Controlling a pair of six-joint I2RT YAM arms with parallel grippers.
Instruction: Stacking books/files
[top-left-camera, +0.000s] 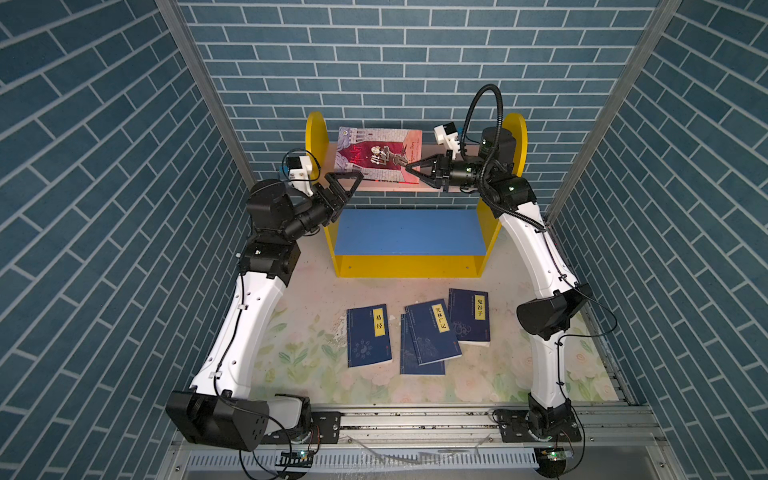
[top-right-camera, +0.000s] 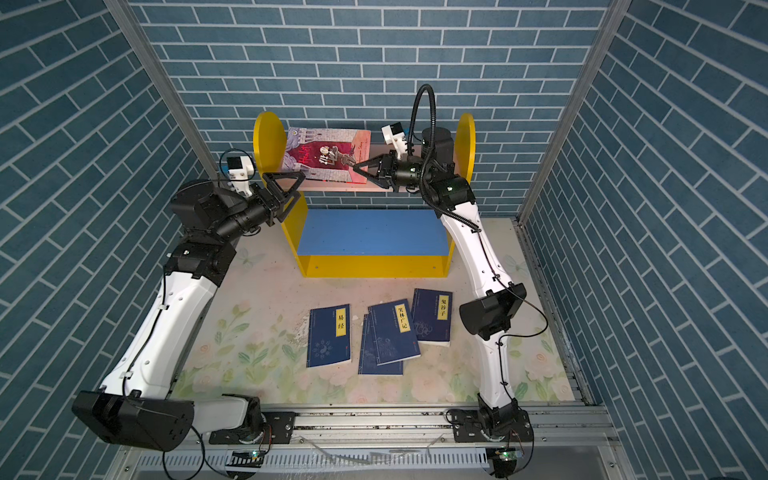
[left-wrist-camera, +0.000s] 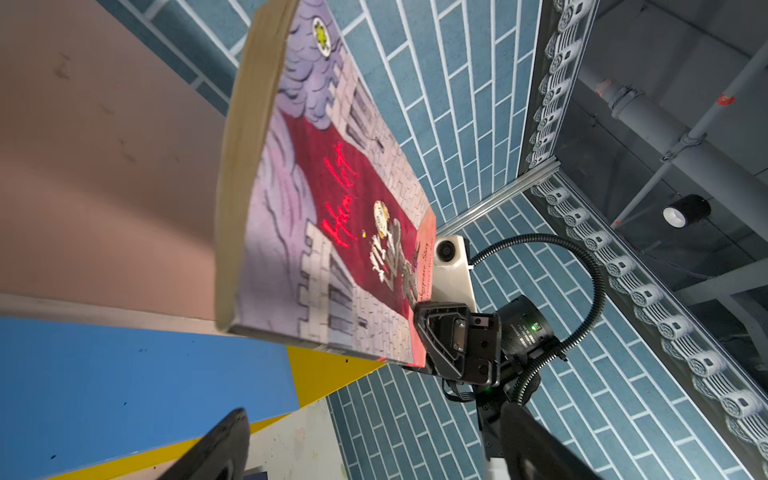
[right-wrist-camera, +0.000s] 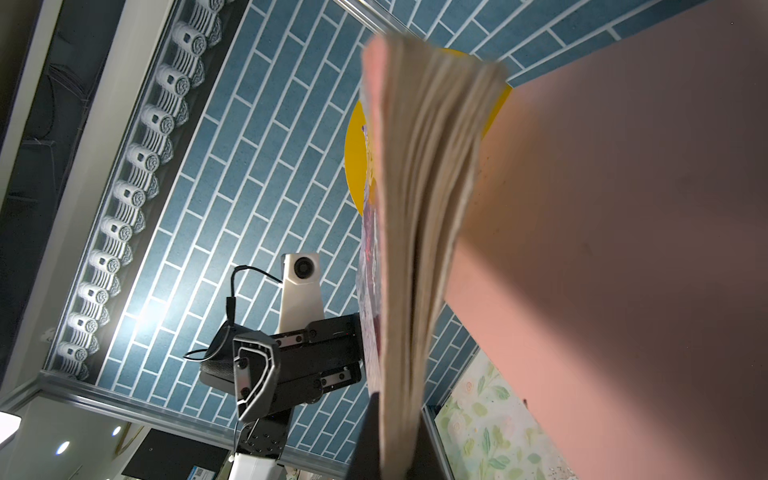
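A red and pink illustrated book (top-left-camera: 380, 156) is over the pink top shelf (top-left-camera: 436, 152). In the left wrist view the book (left-wrist-camera: 336, 216) slants, its near left end clear of the shelf surface. At its right edge my right gripper (top-left-camera: 407, 166) is shut, the page block (right-wrist-camera: 416, 240) standing between its dark fingers in the right wrist view. My left gripper (top-left-camera: 360, 176) stands open by the book's lower left corner, nothing between its fingers. Several blue books lie on the table, one alone (top-left-camera: 368, 340) at left, others (top-left-camera: 432, 336) partly overlapping.
Yellow side panels (top-left-camera: 317, 144) bound the rack on both ends. Below the top shelf, the blue lower shelf (top-left-camera: 408, 232) is empty. Floral table surface (top-left-camera: 304, 328) is free around the blue books.
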